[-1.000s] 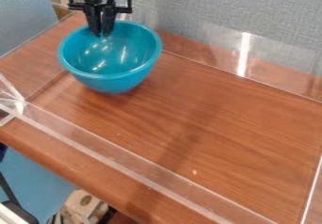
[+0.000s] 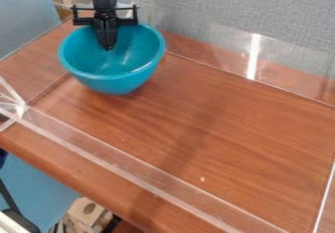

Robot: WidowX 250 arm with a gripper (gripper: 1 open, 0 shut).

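Note:
A teal bowl [image 2: 118, 69] sits at the upper left of the wooden table. My black gripper [image 2: 105, 39] reaches down from the top over the bowl's far rim, its fingertips within or at that rim. Whether the fingers are open or closed on the rim is hard to make out.
The table's centre and right are bare. Clear plastic strips border the table, a textured grey wall stands behind, and a blue surface with small wooden and dark parts lies below the left edge.
The bowl has shifted slightly left over the last second, and the gripper sits a little lower relative to the top of the view.

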